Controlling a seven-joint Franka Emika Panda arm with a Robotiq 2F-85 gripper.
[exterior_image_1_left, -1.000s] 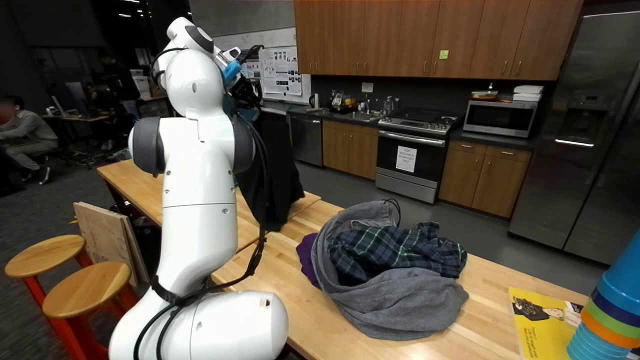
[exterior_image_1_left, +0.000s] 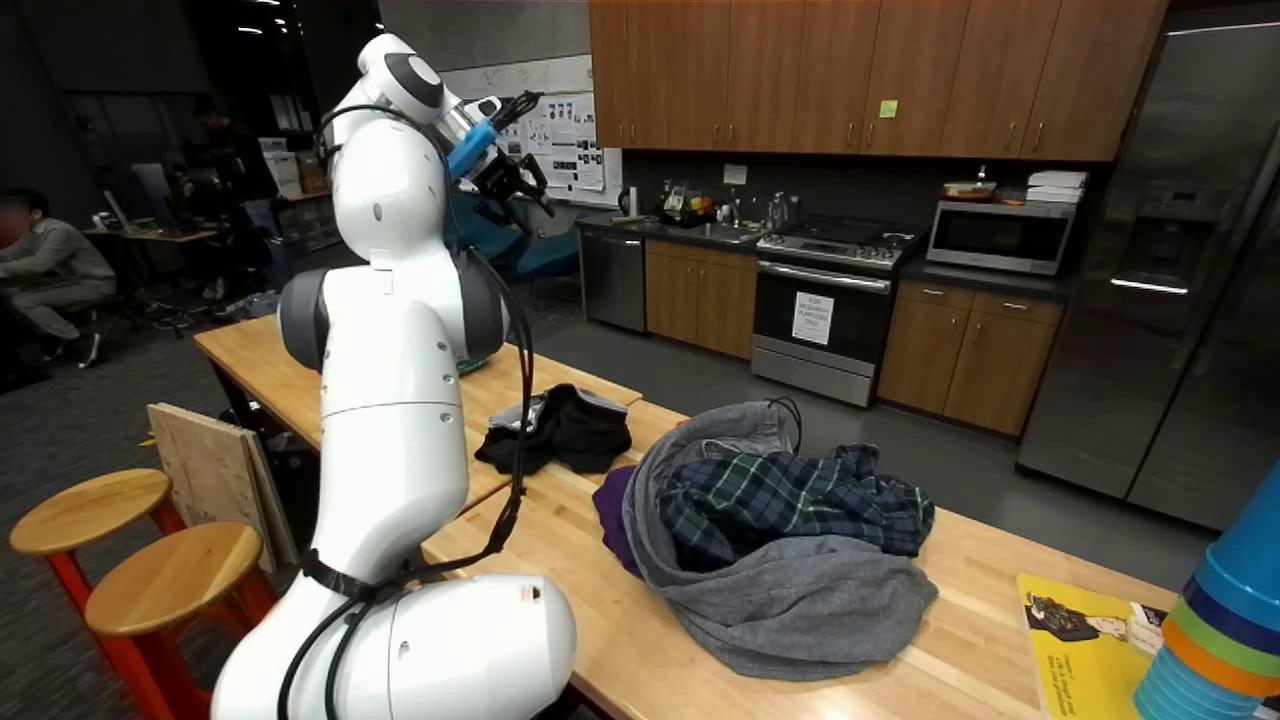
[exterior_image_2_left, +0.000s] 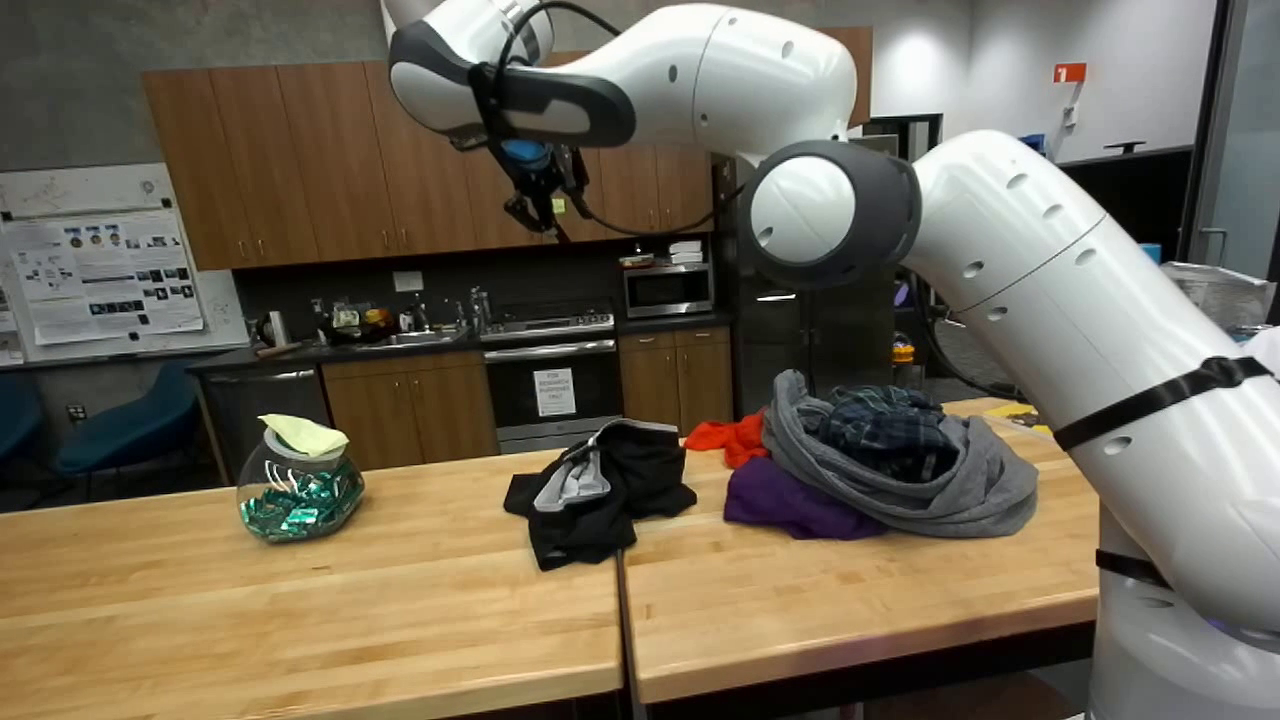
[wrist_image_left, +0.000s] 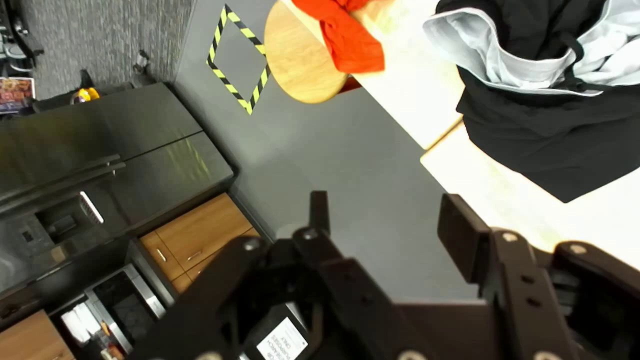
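High above the table hangs my gripper, its fingers spread apart and only floor visible between them in the wrist view. The black garment (exterior_image_2_left: 606, 492), with a grey-white inner lining, lies crumpled on the wooden table across the seam between its two tops. My gripper (exterior_image_2_left: 552, 214) is well above that garment and touches nothing. In the wrist view the black garment (wrist_image_left: 540, 126) is at the upper right, clear of both fingers. A grey garment (exterior_image_1_left: 768, 612) is bunched on the table, with a dark plaid cloth (exterior_image_1_left: 792, 498) resting on it.
Beside the grey pile are a purple cloth (exterior_image_2_left: 792, 500) and a red cloth (exterior_image_2_left: 728, 438). A glass bowl of green-wrapped items (exterior_image_2_left: 298, 490) stands on the left table top. A yellow magazine (exterior_image_1_left: 1080, 642) lies near the blue striped object (exterior_image_1_left: 1218, 624). Bare wood surrounds the black garment.
The black garment hung from my gripper a second ago; it now lies in a heap on the table. The gripper has opened, and the arm has shifted slightly right in exterior view 1.
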